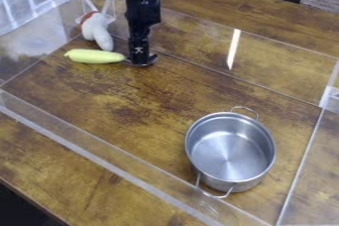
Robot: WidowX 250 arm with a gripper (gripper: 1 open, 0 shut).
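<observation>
My black gripper (141, 52) is low at the upper middle left, open, just over the dark end of a yellow-handled utensil (95, 56) lying on the wooden table. It covers much of that end, so whether it touches it is unclear. A white plush toy (98, 28) lies behind the yellow handle.
A steel pot (229, 153) with two handles stands at the front right. Clear plastic walls (27, 111) surround the work area. The middle of the table (146, 131) is bare.
</observation>
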